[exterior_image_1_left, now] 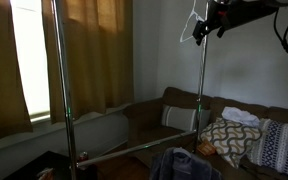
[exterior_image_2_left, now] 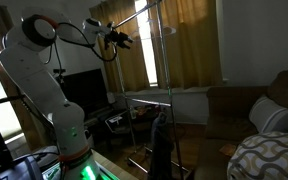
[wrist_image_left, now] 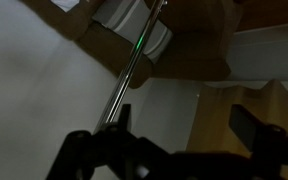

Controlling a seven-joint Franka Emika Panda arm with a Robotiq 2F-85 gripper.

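Observation:
My gripper (exterior_image_1_left: 195, 34) stands open, high beside the upright metal pole (exterior_image_1_left: 202, 70) of a clothes rack. A white wire hanger (exterior_image_1_left: 189, 27) hangs by the pole at the top of exterior view 1, and the gripper overlaps it there; whether they touch, I cannot tell. In the wrist view both dark fingers (wrist_image_left: 236, 122) are spread apart with no object visible between them, and a shiny pole (wrist_image_left: 132, 65) runs past on the left. A dark blue garment (exterior_image_1_left: 184, 165) shows low by the rack, also seen as a dark hanging shape (exterior_image_2_left: 162, 148) in exterior view 2.
A brown couch (exterior_image_1_left: 156, 116) with patterned pillows (exterior_image_1_left: 230, 138) and a folded white cloth (exterior_image_1_left: 240, 117) stands behind the rack. Yellow-brown curtains (exterior_image_1_left: 99, 55) flank the window. The rack's lower rail (exterior_image_1_left: 134, 150) crosses between its poles.

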